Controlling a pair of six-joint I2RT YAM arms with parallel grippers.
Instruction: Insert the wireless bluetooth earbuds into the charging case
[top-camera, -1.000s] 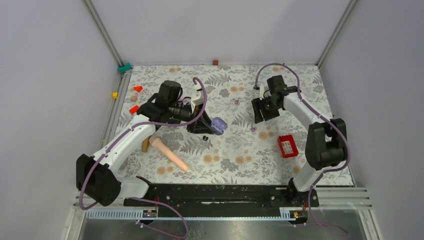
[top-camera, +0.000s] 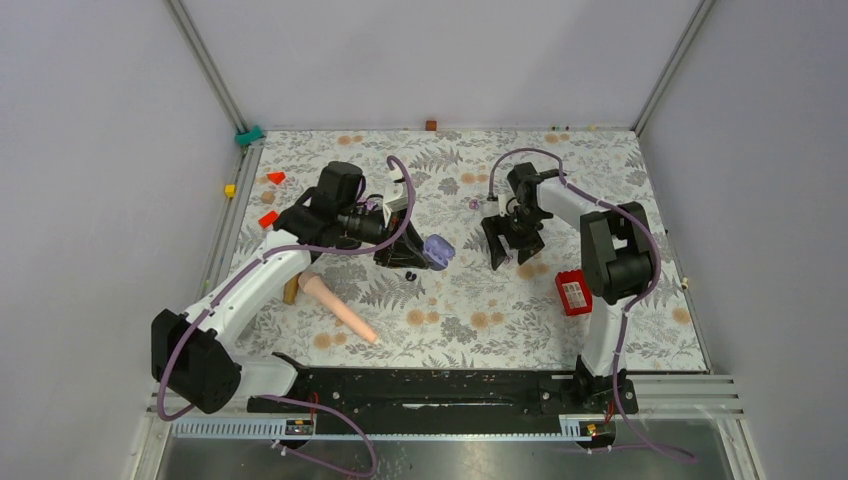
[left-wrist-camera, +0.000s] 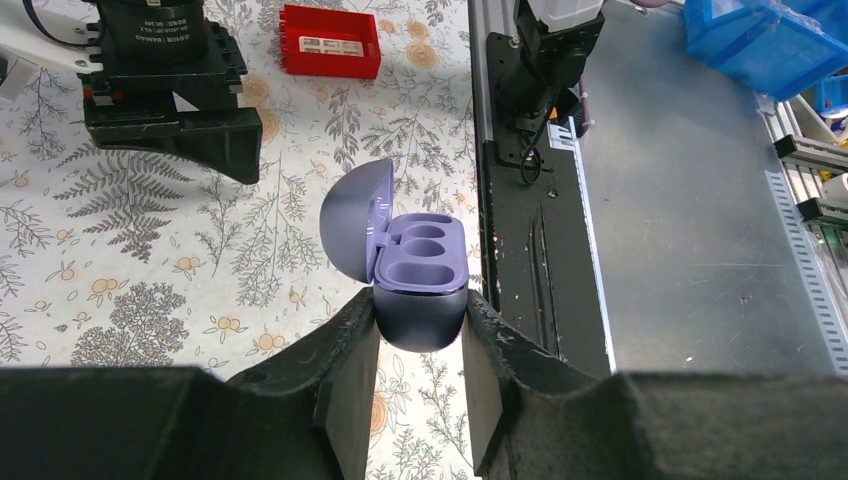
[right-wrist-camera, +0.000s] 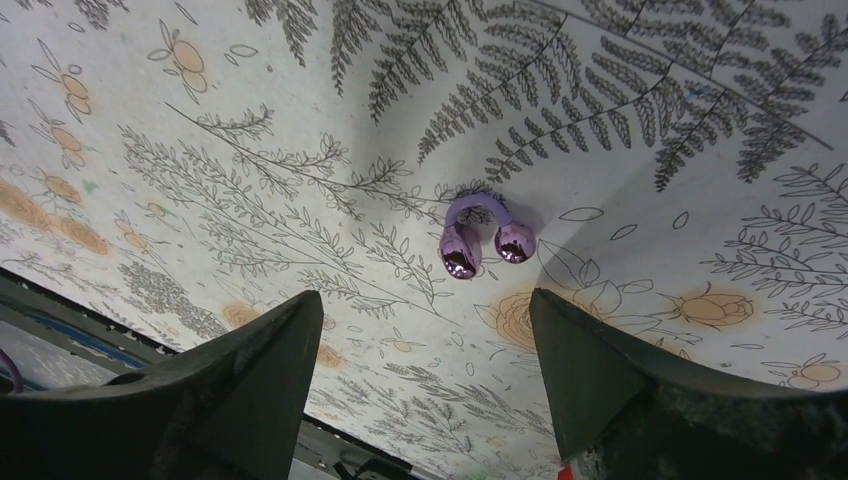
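My left gripper is shut on the lilac charging case (left-wrist-camera: 420, 270), holding it above the table. The case's lid is raised, and its wells show empty in the left wrist view. A purple earbud (right-wrist-camera: 478, 235), a curved band with two shiny ends, lies on the cloth beneath my right gripper. The right fingers (right-wrist-camera: 575, 350) stand wide apart, one to each side of the earbud and touching nothing. From above, a second small purple earbud (top-camera: 474, 204) rests farther back on the table. A small black piece (top-camera: 410, 276) lies near the left gripper.
A red open box (top-camera: 573, 293) sits to the right, close to the right arm. On the left lie a peach-coloured stick (top-camera: 338, 308) and red pieces (top-camera: 276, 177). The table's middle front is clear floral cloth (top-camera: 460, 320).
My right gripper has moved left and toward the front, and now hangs over the nearer earbud. The left arm and the case have stayed in place.
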